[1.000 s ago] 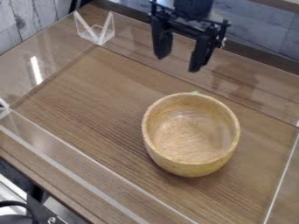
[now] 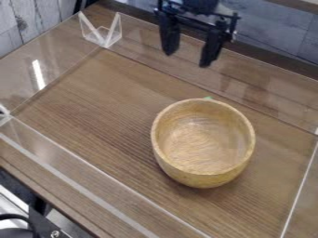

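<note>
The dark gripper [image 2: 199, 39] is at the top centre of the camera view, above the back of the wooden table, blurred, with its two black parts apart. Nothing is between them. A light wooden bowl [image 2: 203, 165] stands empty on the table in front of it, right of centre.
The wooden table top [image 2: 87, 112] is mostly clear, especially to the left and at the back right. White brackets [image 2: 99, 33] are at the table's edges. A black cable or part lies at the bottom left corner.
The gripper has moved up, toward the back of the table, since about a second ago. The bowl has not moved.
</note>
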